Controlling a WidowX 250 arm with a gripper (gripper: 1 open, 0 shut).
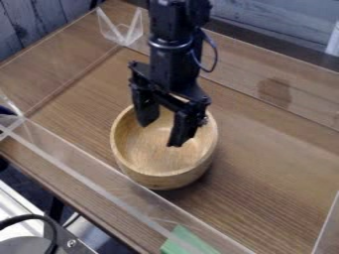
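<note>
My black gripper [162,117] hangs low over a round, light wooden bowl [165,167] at the centre of the camera view, its fingers reaching down over the bowl's inside. The fingers stand apart, open, and I see nothing between them. The bowl looks empty; its back part is hidden by the arm.
The wooden table [265,159] has free room to the right and left of the bowl. Clear plastic panels edge the front left and back. A pale green piece [187,242] lies at the front edge, near a dark cable at bottom left.
</note>
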